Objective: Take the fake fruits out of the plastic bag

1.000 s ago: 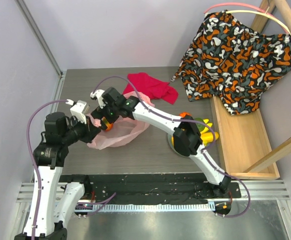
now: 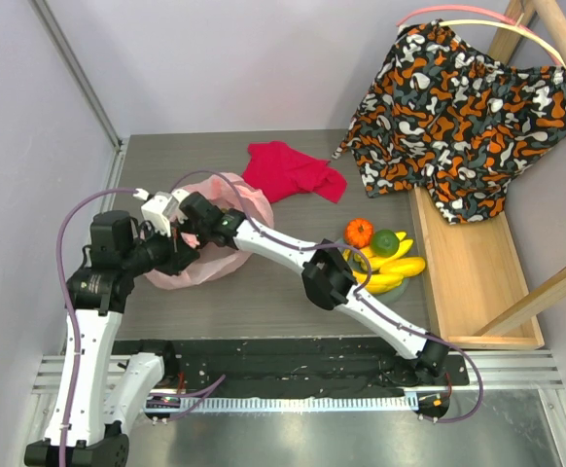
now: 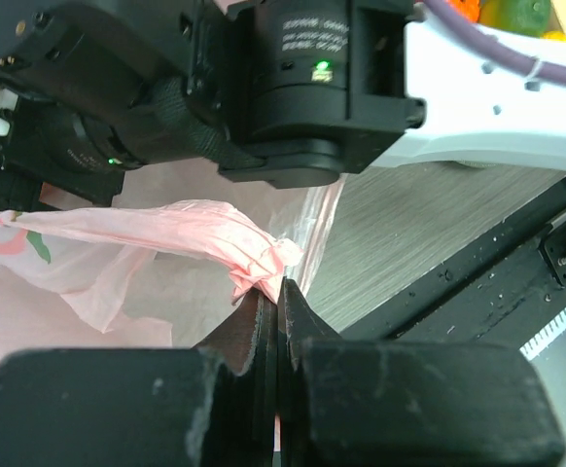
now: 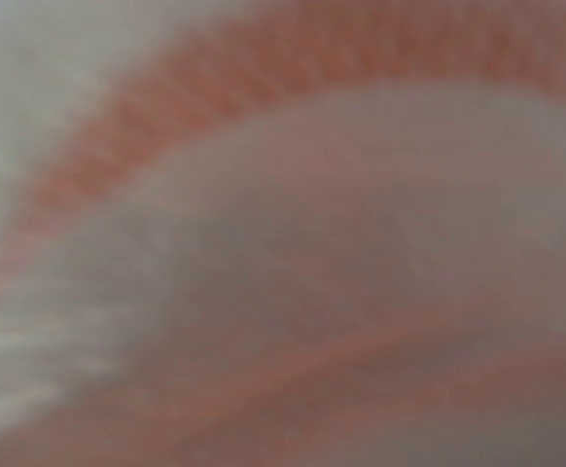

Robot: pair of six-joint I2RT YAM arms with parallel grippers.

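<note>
The thin pink plastic bag [image 2: 229,258] lies opened out on the left of the table in the top view. My left gripper is shut on a gathered edge of the bag [image 3: 191,226]. Beside it, my right gripper [image 2: 192,226] reaches into the bag's left side; its fingertips are hidden, so their opening does not show. The right wrist view holds only blurred bag plastic [image 4: 361,224] with a reddish band. No fruit inside the bag can be made out. Outside it, an orange pumpkin [image 2: 359,233], a green fruit [image 2: 385,243] and yellow bananas [image 2: 403,267] sit together on the right.
A bowl [image 2: 398,293] shows beneath the fruits. Behind the bag lies a red cloth [image 2: 293,172]. A wooden frame [image 2: 482,282] with patterned fabric [image 2: 458,117] bounds the right side. Bare table [image 2: 273,306] spans the front middle.
My right gripper has moved left and down into the bag, pulling the bag leftward. The orange fruit seen near it earlier is now hidden. My left arm has barely moved.
</note>
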